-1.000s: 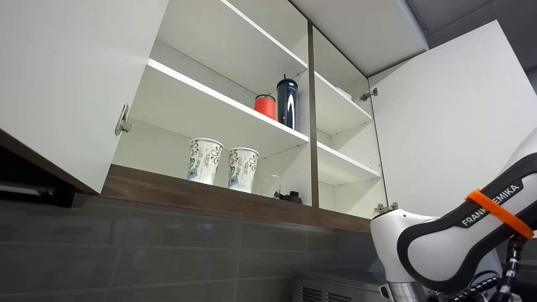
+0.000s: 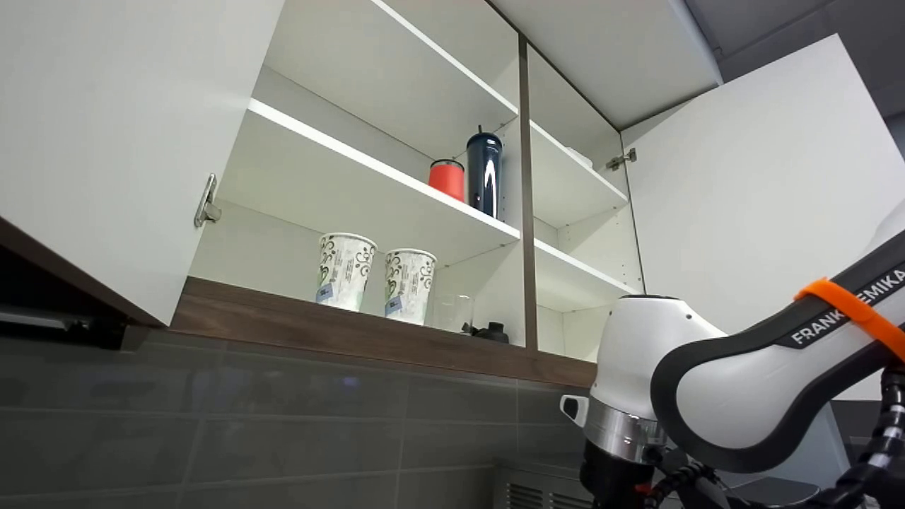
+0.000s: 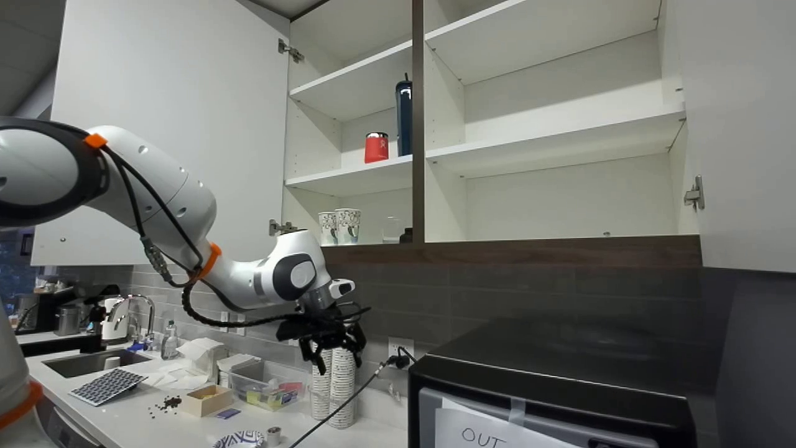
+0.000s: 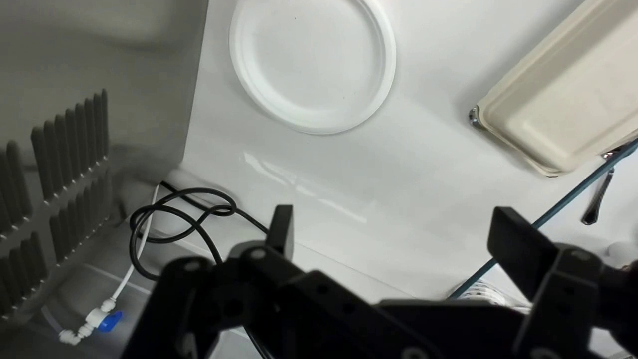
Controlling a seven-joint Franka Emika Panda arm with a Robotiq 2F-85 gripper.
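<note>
My gripper hangs above the white counter, its fingers wide apart and nothing between them. In the second exterior view the gripper [image 3: 341,366] is in front of tall stacks of paper cups [image 3: 342,388], below the open wall cabinet. Two patterned paper cups [image 2: 346,271] [image 2: 409,285] stand on the cabinet's bottom level, beside a clear glass [image 2: 452,312] and a black-lidded item [image 2: 491,332]. A red tumbler [image 2: 447,179] and a dark blue bottle [image 2: 484,174] share the shelf above. In the first exterior view the fingers are out of frame.
A white plate [image 4: 314,60], a beige tray [image 4: 568,89] and a coiled black cable [image 4: 179,230] lie on the counter. The black microwave [image 3: 552,381] stands to the right in the second exterior view. Both cabinet doors [image 2: 763,195] are open; the left shelves have free room.
The arm has risen and shifted left in the first exterior view, bringing more of its wrist into sight. The cups, tumbler and bottle have not moved.
</note>
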